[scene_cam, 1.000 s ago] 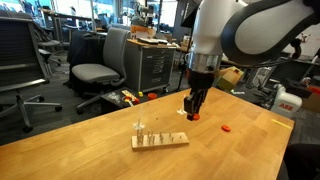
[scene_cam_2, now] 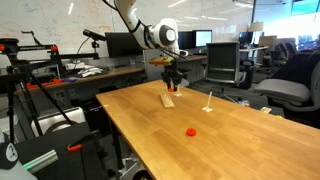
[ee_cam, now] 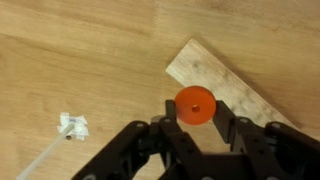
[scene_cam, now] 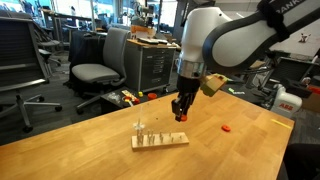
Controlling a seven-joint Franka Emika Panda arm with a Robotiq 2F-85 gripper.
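Note:
A round red piece (ee_cam: 195,105) sits between the fingertips in the wrist view, and my gripper is shut on it. In exterior view 1 my gripper (scene_cam: 183,106) hangs with the red piece (scene_cam: 182,118) low at its tip, close to the right end of a pale wooden block (scene_cam: 160,141). Thin pegs stand along that block. From the wrist camera, part of the wooden block (ee_cam: 232,80) shows beyond and below the red piece. Whether the piece touches the block I cannot tell.
Another red piece (scene_cam: 226,128) lies on the table to the right, and one (scene_cam_2: 191,132) shows in exterior view 2. A white stick on a small base (ee_cam: 73,127) stands left of the gripper. Much of the wooden table (scene_cam_2: 230,150) is clear.
In exterior view 1 the gripper and the red piece have moved left, toward the wooden block. The block and the loose red piece have stayed put.

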